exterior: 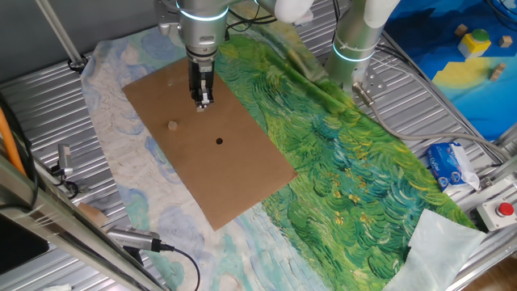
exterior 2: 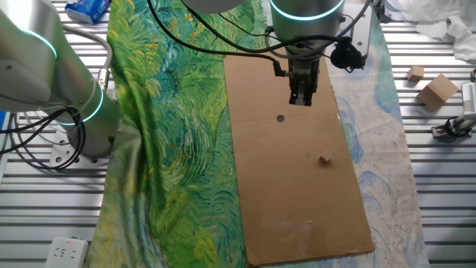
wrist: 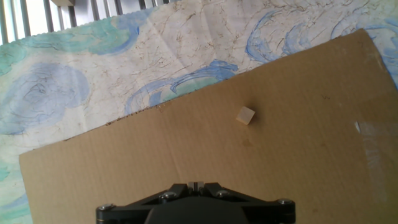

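Note:
A small light wooden cube rests on the brown cardboard sheet; the wrist view shows the same cube up and to the right of my fingertips. A black round spot marks the cardboard, also visible as a dark disc in the second exterior view. Above the sheet hangs my gripper, pointing down and apart from the cube. Its two fingertips meet in the wrist view, where the gripper is shut with nothing visible between them.
A painted green and pale cloth lies under the cardboard. Wooden blocks sit on the metal slats beyond the cloth's edge. A blue packet and a red-button box stand on the far right. The cardboard around the cube is clear.

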